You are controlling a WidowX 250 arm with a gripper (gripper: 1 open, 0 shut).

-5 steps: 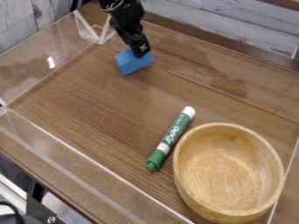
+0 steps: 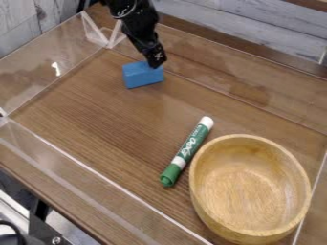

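Observation:
My black gripper (image 2: 151,55) reaches in from the top edge and stands open at the upper right corner of a light blue block (image 2: 141,77), low over it. Whether a fingertip touches the block is hard to tell. A green and white marker (image 2: 188,150) lies diagonally in the lower middle, beside a large pale yellow bowl (image 2: 250,183) at the lower right.
The wooden table (image 2: 90,124) is clear in the middle left and upper right. Clear plastic walls edge it on the left, and white boards stand along the back.
The blue block sits lower in the view and slightly left compared with a second ago. My gripper has shifted a little around its upper edge.

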